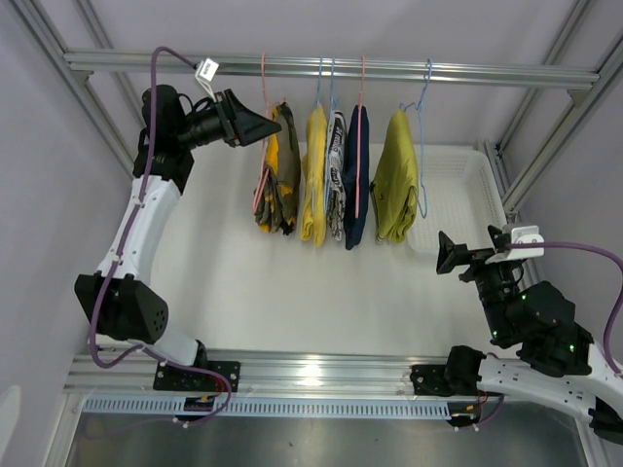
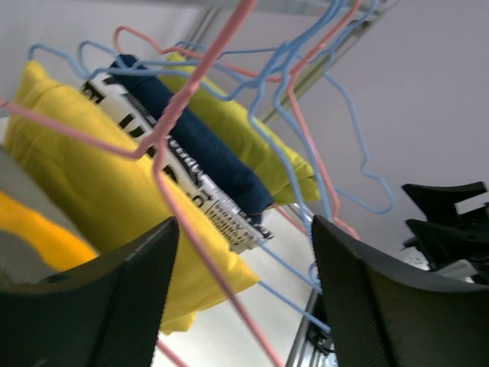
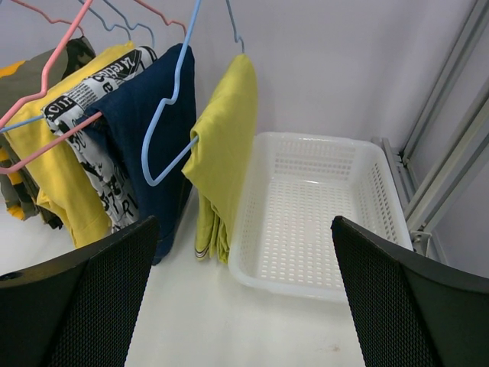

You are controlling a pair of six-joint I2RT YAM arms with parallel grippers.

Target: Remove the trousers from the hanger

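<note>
Trousers hang folded over pink and blue hangers on the rail: camouflage (image 1: 282,175), yellow (image 1: 313,175), printed black-and-white (image 1: 336,175), navy (image 1: 354,185) and olive-yellow (image 1: 396,175). My left gripper (image 1: 255,130) is at the upper left of the camouflage pair, close to its pink hanger (image 2: 195,237); in the left wrist view that hanger runs between the parted fingers, which appear open. My right gripper (image 1: 458,243) stands open at the lower right, below and right of the olive-yellow pair, with nothing between its fingers.
A metal rail (image 1: 195,64) spans the top. A white perforated basket (image 3: 313,214) sits at the back right, beside the olive-yellow trousers. The white floor in front of the clothes is clear.
</note>
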